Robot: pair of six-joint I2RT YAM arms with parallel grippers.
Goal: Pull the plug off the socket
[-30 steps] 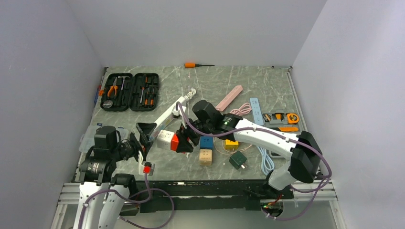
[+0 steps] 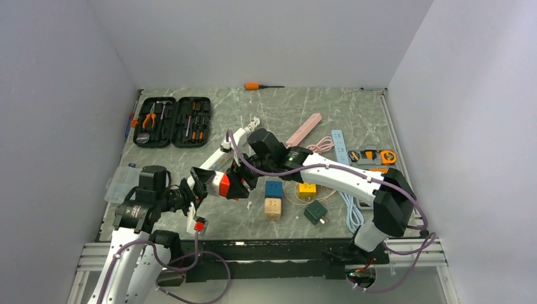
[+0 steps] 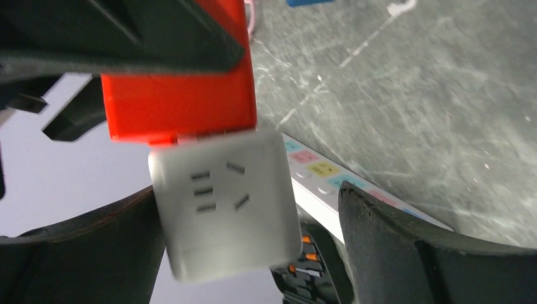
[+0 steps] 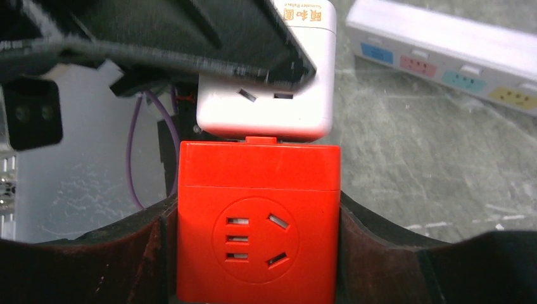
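Note:
A red socket block (image 4: pixel 258 166) is held by my right gripper, whose fingers press on both its sides. Joined to its far side is a white plug block (image 3: pixel 221 190) with slots in its face; a narrow gap shows between the two. My left gripper is open around the white block. Its right finger (image 3: pixel 392 244) stands clear of the block, while the left finger (image 3: pixel 120 228) is close against the other side, contact unclear. From above, the red block (image 2: pixel 225 185) and white block (image 2: pixel 214 183) hang between the two arms, partly covered by them.
Beneath and behind lies a white power strip (image 2: pixel 229 147). Blue (image 2: pixel 273 189), tan (image 2: pixel 273 208), yellow (image 2: pixel 306 190) and green (image 2: pixel 315 212) blocks sit right of the grippers. An open toolbox (image 2: pixel 172 121) is at back left. Bare table shows below the held blocks.
The left gripper has moved right, from beside the white block to around it. The right arm has shifted slightly left with the joined blocks.

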